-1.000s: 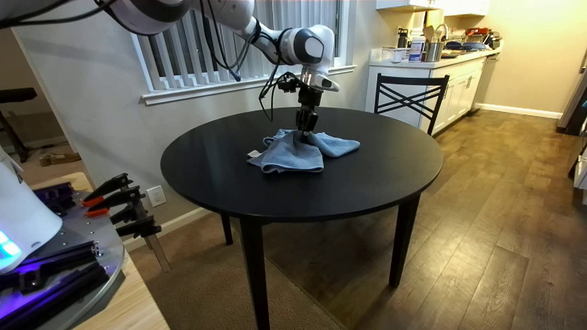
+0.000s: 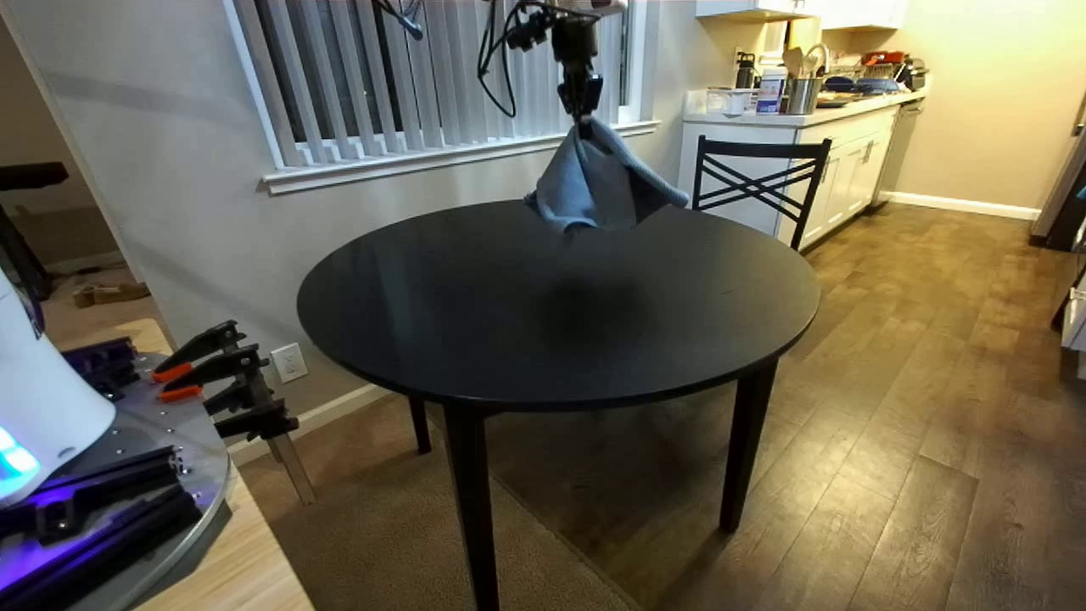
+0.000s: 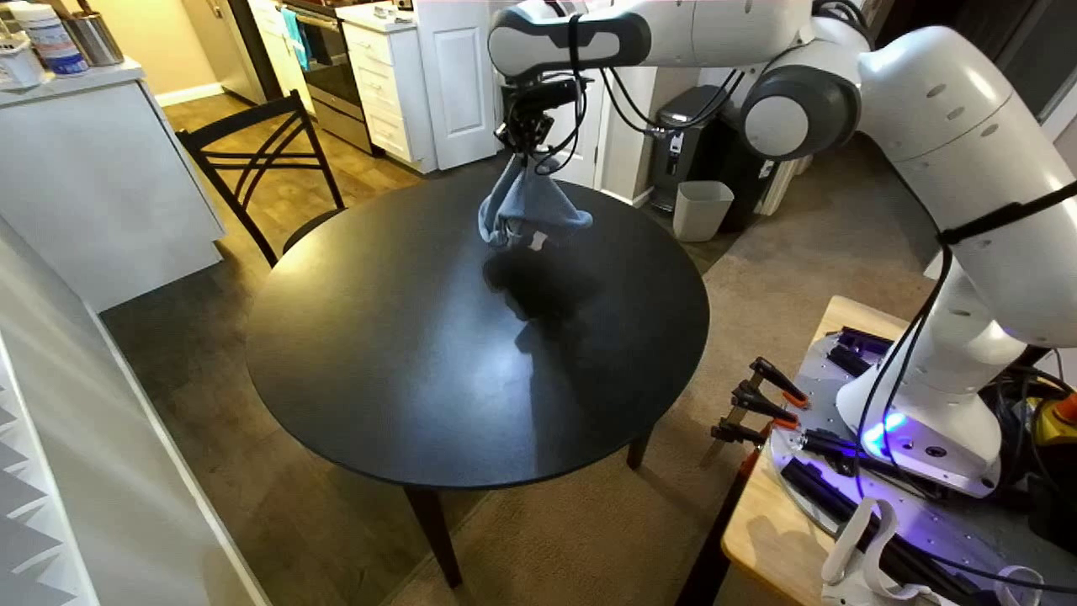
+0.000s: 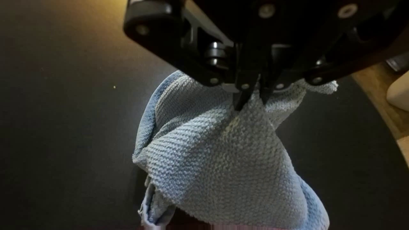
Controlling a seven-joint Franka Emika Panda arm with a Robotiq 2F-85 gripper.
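Note:
A blue-grey cloth (image 2: pixel 601 183) hangs in loose folds beneath my gripper (image 2: pixel 581 114), clear of the black round table (image 2: pixel 438 326). In the wrist view the fingers (image 4: pixel 240 100) are shut on a pinched-up fold near the middle of the cloth (image 4: pixel 230 161), whose edges droop on all sides. From the other side, the cloth (image 3: pixel 530 202) dangles over the far part of the tabletop (image 3: pixel 424 374) and a dark shadow lies below it. A small pale patch shows at its lower edge.
The tabletop is otherwise bare. A black chair (image 2: pixel 758 183) stands close to the table's kitchen side. The robot's base (image 3: pixel 919 424) sits on a wooden stand with black clamps (image 3: pixel 752 399) at its edge. A small bin (image 3: pixel 702 210) stands on the floor beyond.
My gripper has risen well above the table, lifting the cloth. One second ago the cloth lay crumpled on the tabletop with the gripper down at it.

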